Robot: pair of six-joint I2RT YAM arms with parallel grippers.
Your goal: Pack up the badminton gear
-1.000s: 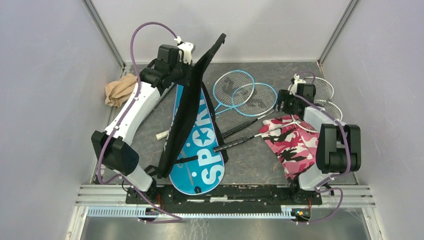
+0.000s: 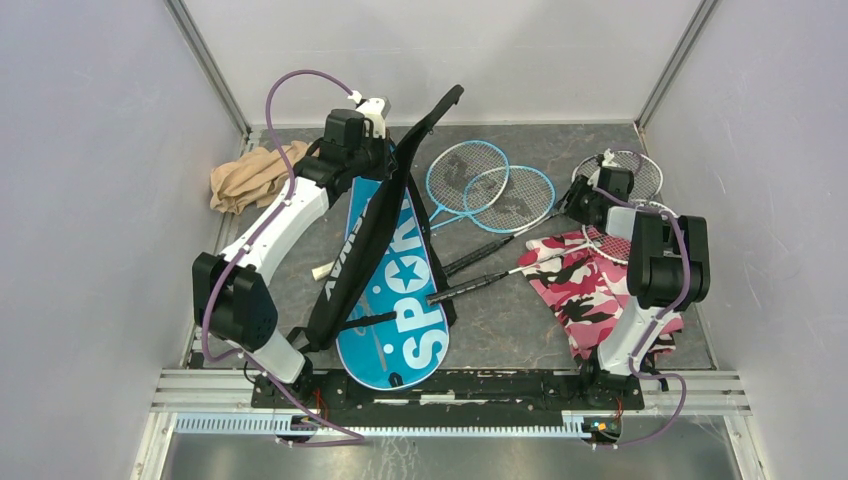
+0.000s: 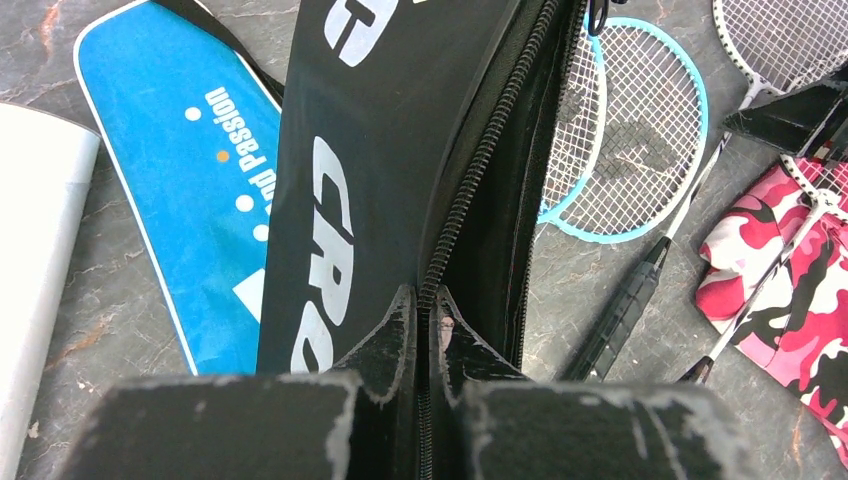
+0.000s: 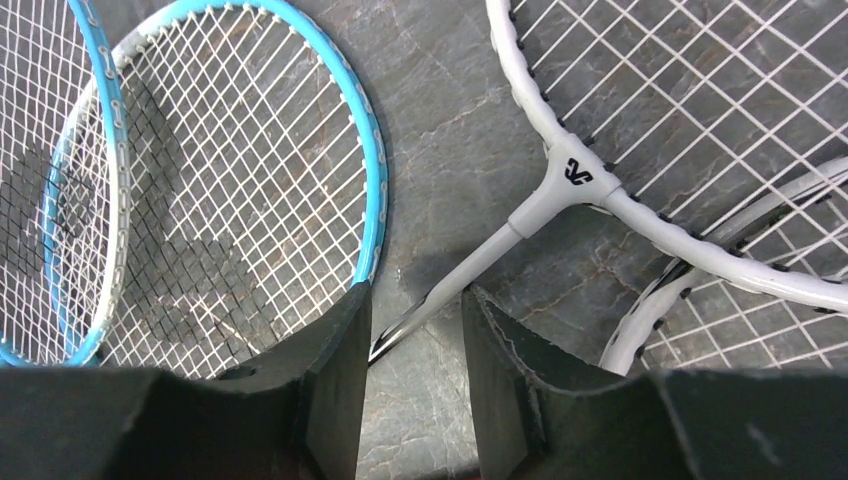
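In the top view, a black bag flap (image 2: 372, 235) stands raised over the blue racket bag (image 2: 410, 330). My left gripper is shut on the flap's zippered edge (image 3: 465, 205). On the right, a white-framed racket lies on the floor, its throat (image 4: 572, 180) plain in the right wrist view. My right gripper stands open low over it, with the grey shaft (image 4: 462, 275) running between its parted fingers. A second white-framed racket (image 4: 790, 275) lies partly beneath the first. Two blue-and-white rackets (image 2: 466, 175) overlap near the back middle.
A pink camouflage cloth (image 2: 575, 300) lies at the right front, under one racket's shaft. Brown cloth (image 2: 245, 180) is bunched at the back left. Black racket handles (image 2: 468, 287) reach toward the bag's right edge. Bare floor (image 2: 510, 340) shows at front centre.
Over the last second, my left gripper lowered the flap slightly and shifted it right. The right gripper stayed near the racket shaft, and its fingers came closer together.
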